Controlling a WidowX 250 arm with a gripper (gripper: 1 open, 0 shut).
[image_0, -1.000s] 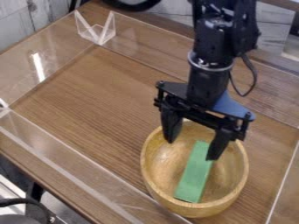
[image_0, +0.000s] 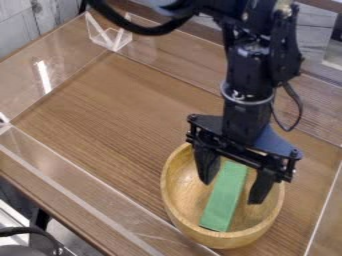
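A round beige bowl (image_0: 182, 195) sits at the lower middle right of the wooden surface. A green rectangular block (image_0: 223, 200) lies inside it, upright in the view along a slight diagonal. My black gripper (image_0: 238, 168) hangs over the bowl, open, with one finger at the left and one at the right, around the upper part of the green block. Whether the fingers touch the block cannot be told.
A small clear plastic bracket (image_0: 110, 30) stands at the upper left near the back edge. The left and middle of the wooden surface (image_0: 94, 120) are clear. Black cables lie at the lower left edge.
My gripper has moved downward in the view, further over the bowl and the green block, whose upper part is now between the fingers. The bowl has stayed about in place.
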